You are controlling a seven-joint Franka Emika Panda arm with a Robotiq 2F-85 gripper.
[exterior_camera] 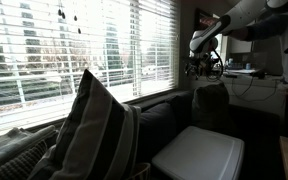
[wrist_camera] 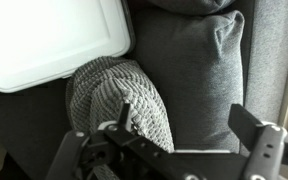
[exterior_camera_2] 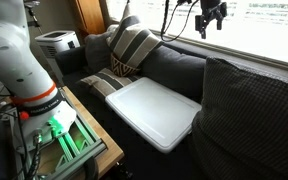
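My gripper is open, its two dark fingers far apart at the lower edge of the wrist view and nothing held between them. Beneath it are a grey knitted cushion or blanket [wrist_camera: 114,90] and a smooth dark grey cushion [wrist_camera: 189,75]. High above the couch, in front of the window, the gripper [exterior_camera_2: 210,18] shows in exterior view 2; in exterior view 1 it is small and dark near the far wall. A white lidded box or tray [exterior_camera_2: 154,110] lies flat on the couch, apart from the gripper.
Striped pillows [exterior_camera_2: 134,45] lean at the couch's far end. A knitted dark cover [exterior_camera_2: 249,110] drapes the near end. Window blinds [exterior_camera: 74,50] run behind the couch. A wooden table edge [exterior_camera_2: 92,130] stands beside the arm's base. The air around the gripper looks clear.
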